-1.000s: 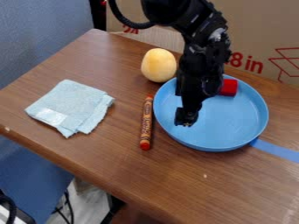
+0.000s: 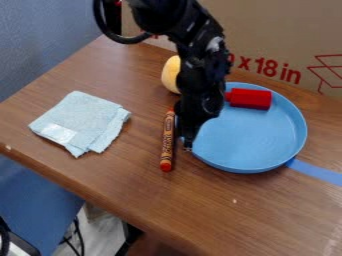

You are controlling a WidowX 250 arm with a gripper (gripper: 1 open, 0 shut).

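Note:
My black gripper (image 2: 190, 128) hangs low at the left rim of the blue plate (image 2: 254, 142), just right of an orange and brown marker (image 2: 168, 140) with a red end, which lies on the table. Whether its fingers are open or shut I cannot tell. A red block (image 2: 250, 98) rests on the back of the plate. A round yellow object (image 2: 171, 74) is partly hidden behind my arm.
A folded pale blue cloth (image 2: 78, 122) lies at the left of the wooden table (image 2: 160, 210). A cardboard box (image 2: 281, 50) stands along the back. Blue tape runs off the plate's right. The front of the table is clear.
My arm and gripper have moved left from over the plate to its left edge beside the marker, uncovering more of the red block and hiding part of the yellow object.

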